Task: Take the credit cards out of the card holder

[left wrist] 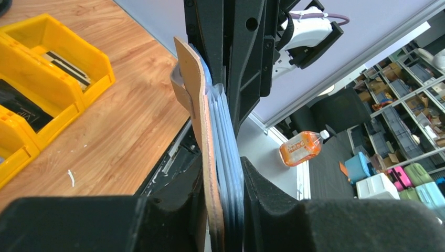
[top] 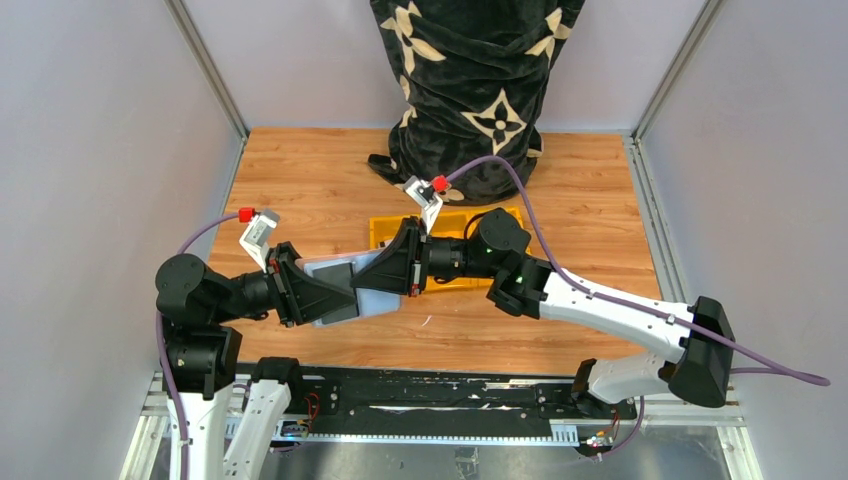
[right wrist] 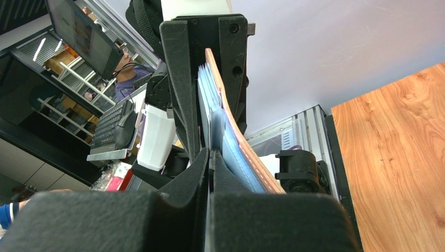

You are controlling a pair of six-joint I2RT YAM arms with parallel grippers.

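Observation:
The card holder point(top: 380, 302) is held up off the table, with a tan cover point(left wrist: 205, 157) and several thin bluish clear sleeves point(left wrist: 224, 136) bunched on one side. My left gripper is shut on it, one finger on the cover and the other on the sleeves. In the top view a dark grey rectangle point(top: 341, 306) shows in the sleeve area. From the right, my right gripper reaches in with its tips together, right against the sleeve edges point(right wrist: 216, 118). Nothing clearly shows between its fingers; the very tips are partly hidden among the sleeves.
A yellow divided bin point(left wrist: 86, 100) sits on the wooden table point(top: 300, 200) behind the grippers, with dark card-like items point(left wrist: 23, 105) inside. A black patterned cloth point(top: 470, 90) stands at the back. Both sides of the table are clear.

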